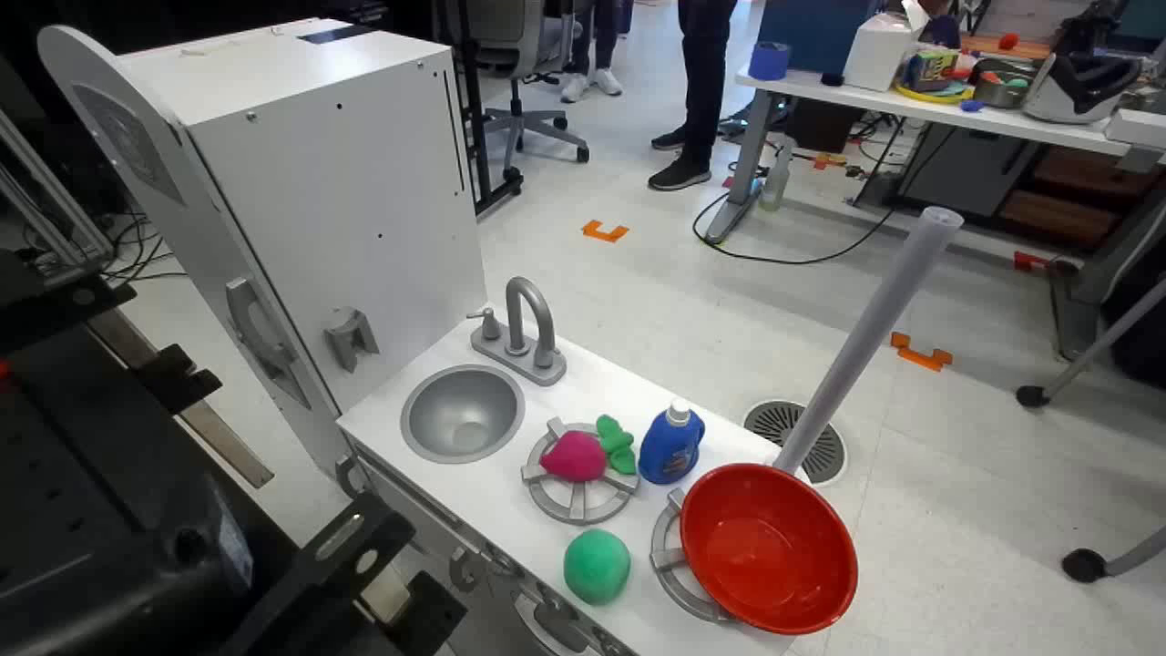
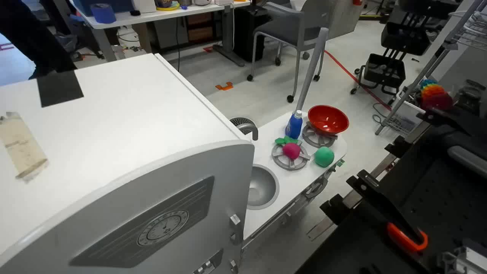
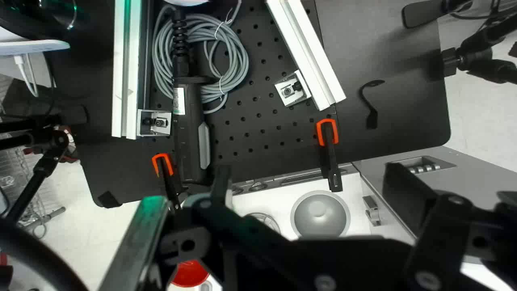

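Note:
In the wrist view my gripper is open, its dark fingers wide apart, with no object held between them. It hangs high above the toy kitchen and the black table edge, away from the toys. On the white counter, a red bowl (image 1: pixel 768 547) rests on one burner. A pink plush vegetable with green leaves (image 1: pixel 574 456) lies on the other burner. Beside it stands a blue bottle (image 1: pixel 669 443) with a white cap. A round green toy (image 1: pixel 597 567) sits near the counter's front edge. The grey sink (image 1: pixel 462 415) is empty. Neither exterior view clearly shows my gripper.
The grey faucet (image 1: pixel 530 328) rises behind the sink. A tall white cabinet (image 1: pixel 339 208) flanks the counter. A grey tube (image 1: pixel 869 339) sticks up behind the bowl. The black pegboard table (image 3: pixel 271 140) carries coiled cable, metal rails and orange-handled clamps.

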